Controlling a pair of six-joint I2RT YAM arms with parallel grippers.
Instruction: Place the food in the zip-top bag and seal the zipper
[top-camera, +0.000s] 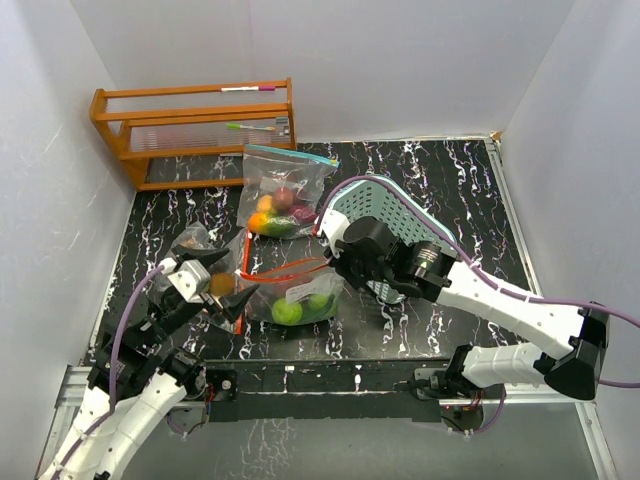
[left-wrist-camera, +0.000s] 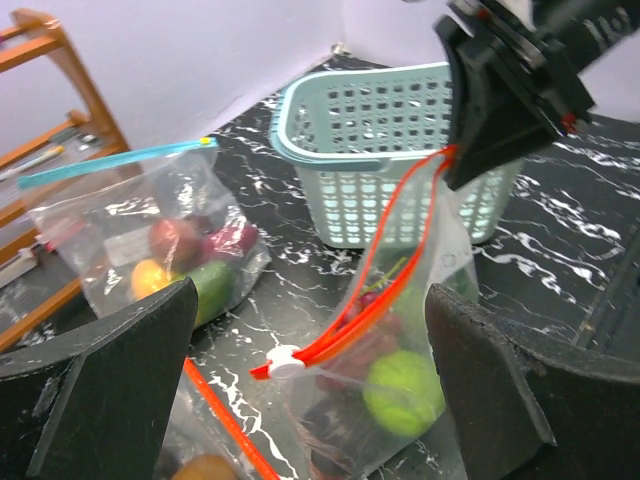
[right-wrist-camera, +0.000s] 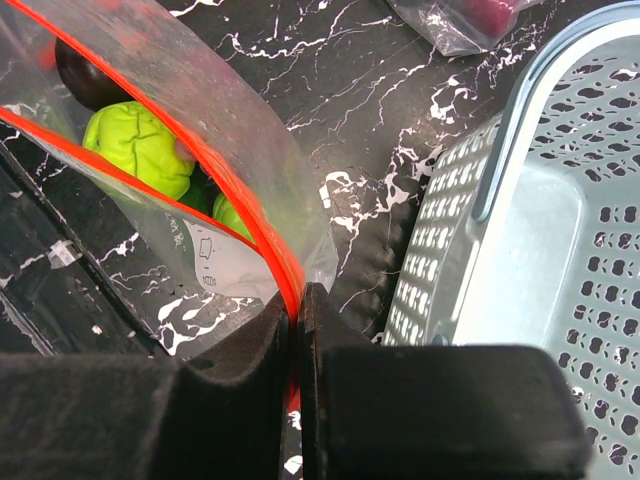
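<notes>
A clear bag with a red-orange zipper (top-camera: 290, 295) sits at the front middle, its mouth gaping. Inside it are a green item (right-wrist-camera: 140, 150), a dark round one (right-wrist-camera: 88, 76) and more food. My right gripper is shut on the corner of the zipper edge and holds it up. At the zipper's other end shows a white slider (left-wrist-camera: 286, 360). My left gripper (top-camera: 235, 270) stands open to the left of the bag, nothing between its fingers. In its own view the bag lies ahead, beyond the fingertips.
A second red-zipped bag (left-wrist-camera: 225, 420) with food lies under my left gripper. Behind is a blue-zipped bag (top-camera: 285, 200) of food. The green basket (top-camera: 385, 205) stands beside my right gripper; a wooden rack (top-camera: 190, 140) is at the back left.
</notes>
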